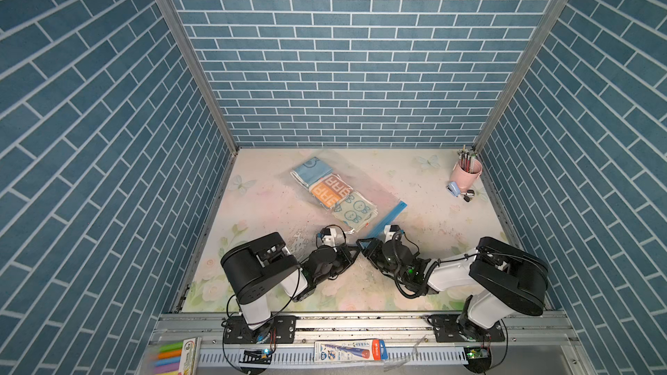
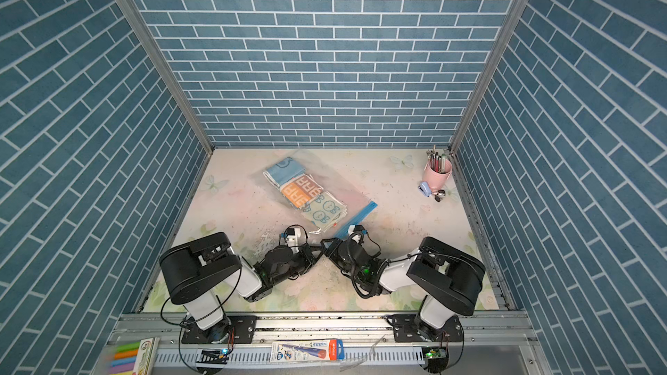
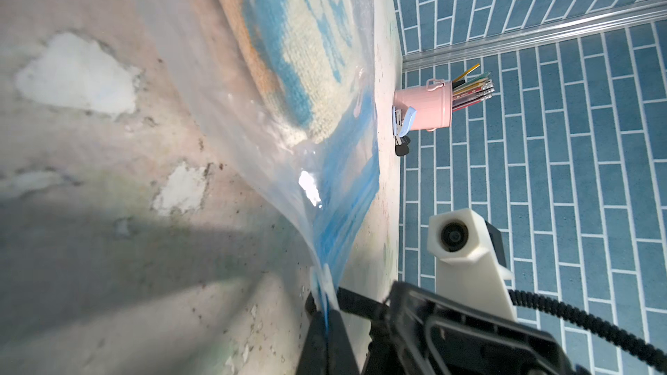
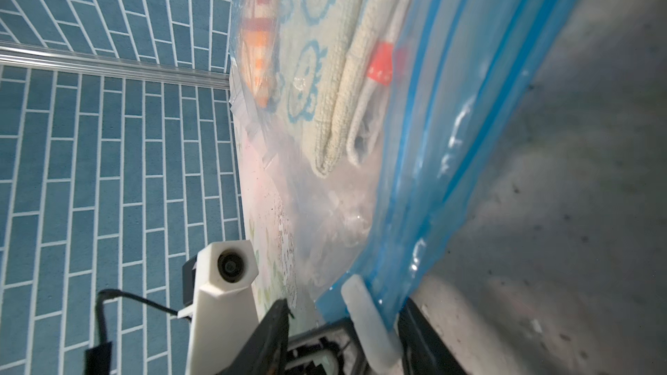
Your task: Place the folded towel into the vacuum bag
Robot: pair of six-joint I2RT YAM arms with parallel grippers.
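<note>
The folded towel (image 1: 333, 189), blue, orange and cream, lies inside the clear vacuum bag (image 1: 378, 187) on the table. The bag's blue zip strip (image 4: 444, 132) runs along its near right end. At that strip's near corner, my left gripper is shut on the bag's film, which gathers between its fingertips. Facing it, my right gripper stands open around the corner. A white slider (image 4: 371, 323) on the zip strip sits between its fingers, close to one of them. Whether the zip is sealed along its length cannot be told.
A pink cup (image 1: 466, 173) of pencils stands at the back right, with a small pale blue item (image 1: 453, 187) beside it. The two gripper tips are very close together. Table to the right of the bag is clear except for the pink cup and the small items beside it.
</note>
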